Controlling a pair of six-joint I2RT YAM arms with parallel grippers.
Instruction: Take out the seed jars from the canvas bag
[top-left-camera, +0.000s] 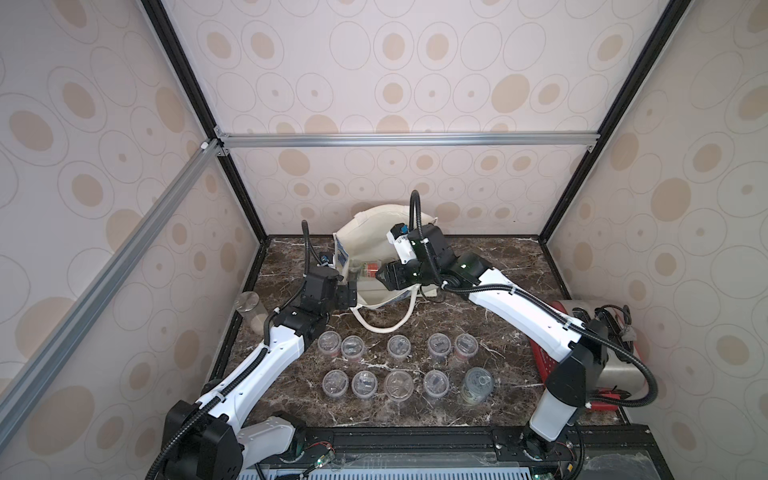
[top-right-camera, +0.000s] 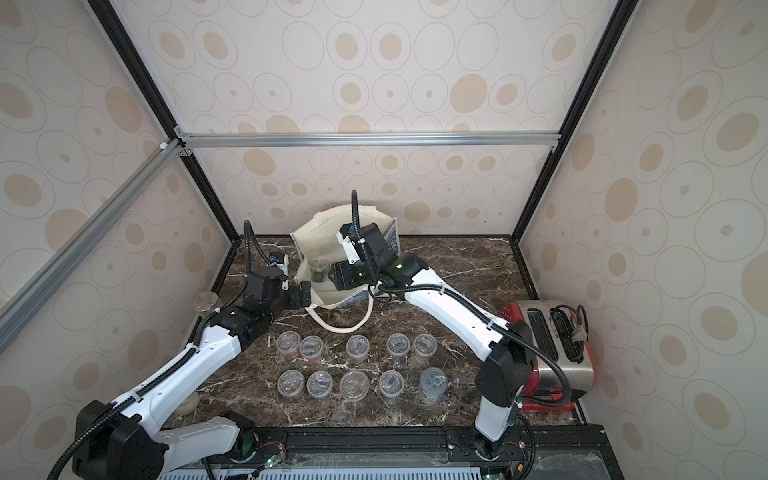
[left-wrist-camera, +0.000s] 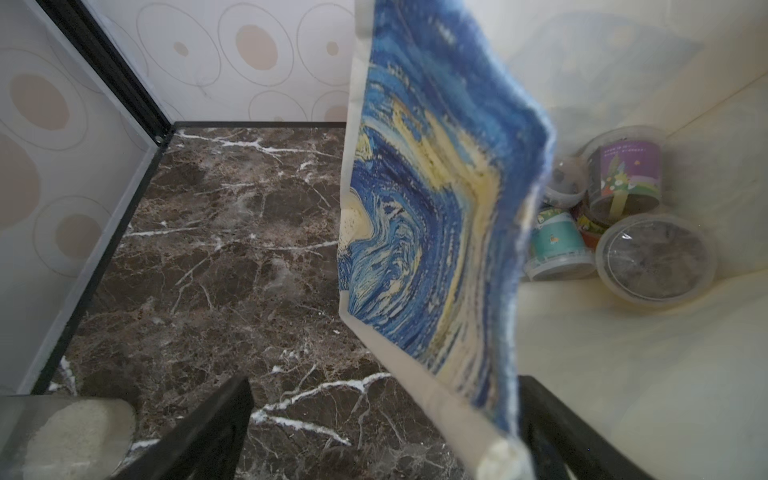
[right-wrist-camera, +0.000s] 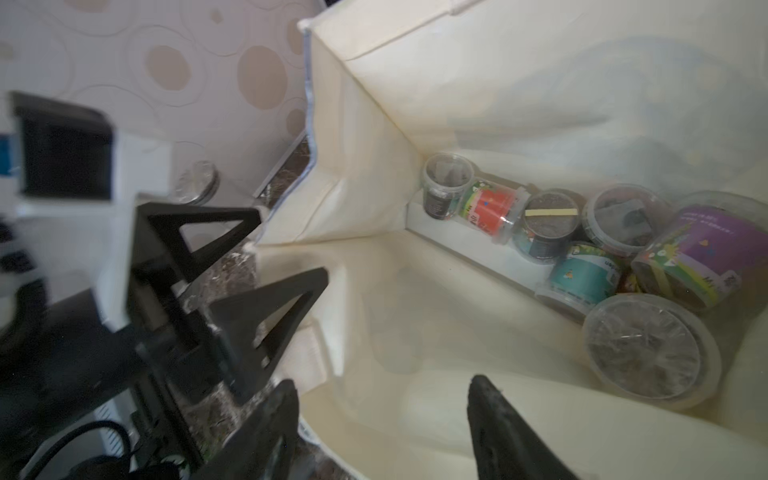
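The cream canvas bag (top-left-camera: 376, 220) stands open at the back, a blue print on its side. Seed jars lie inside: a red-label jar (right-wrist-camera: 485, 209), a teal one (right-wrist-camera: 582, 274), a purple one (right-wrist-camera: 700, 256) and several others. My left gripper is open at the bag's left edge, whose printed cloth runs between its fingers, not visibly pinched. My right gripper is over the bag's mouth, fingers apart in its wrist view with cream cloth behind and no jar between them; whether it grips anything is unclear.
Several clear jars (top-left-camera: 398, 384) stand in two rows on the marble counter (top-left-camera: 512, 304) in front. A red-and-steel appliance (top-right-camera: 560, 352) sits at the right. An object with a clear lid (top-left-camera: 247, 302) is at the left edge. The two grippers are close together.
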